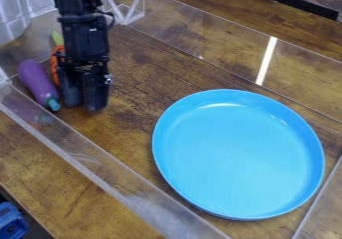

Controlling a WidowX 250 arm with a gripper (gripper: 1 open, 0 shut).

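Note:
My black gripper [86,88] is low at the left of the camera view, down at the wooden table among toy vegetables. A purple eggplant [36,79] with a green end lies just left of it. An orange carrot [56,61] is partly hidden behind the gripper. The fingers are dark and blurred, so I cannot tell whether they are open, shut or holding anything.
A large blue plate [238,155] fills the lower right. Bare wood [160,63] lies between gripper and plate and toward the back. Clear plastic walls border the area. A blue object [8,223] sits outside at the lower left.

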